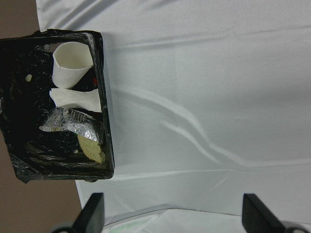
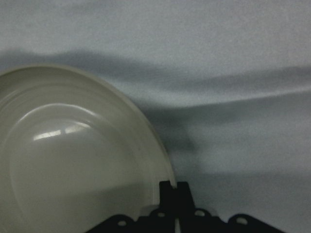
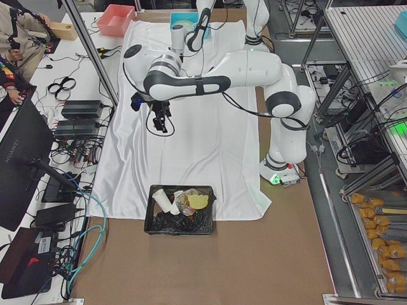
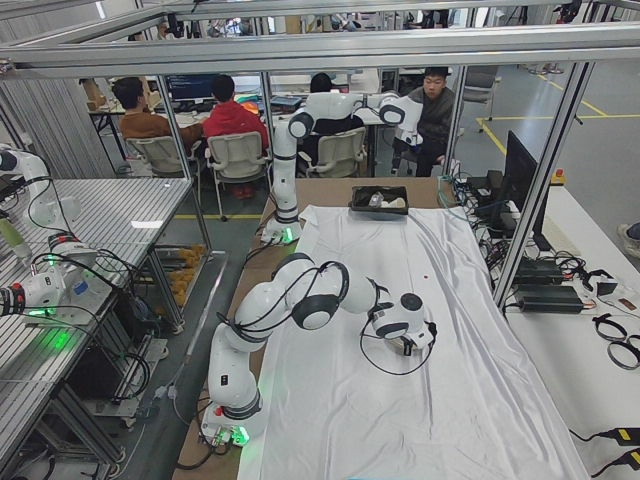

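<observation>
In the right wrist view a pale round plate (image 2: 73, 160) lies on the white cloth (image 2: 233, 43), and my right gripper has its fingers together at the plate's rim; in the right camera view that gripper (image 4: 407, 348) is low over the cloth. My left gripper stands open above the cloth, beside a black bag-lined bin (image 1: 29, 160) holding a white cup (image 1: 68, 73), a white scrap (image 1: 73, 99), crumpled foil (image 1: 73, 124) and a yellow piece (image 1: 91, 149).
A red container (image 3: 116, 19) sits on the left side table, a teal container (image 3: 183, 15) at the cloth's far end. Cables and a monitor (image 3: 22, 159) line one side. The middle of the cloth is mostly clear.
</observation>
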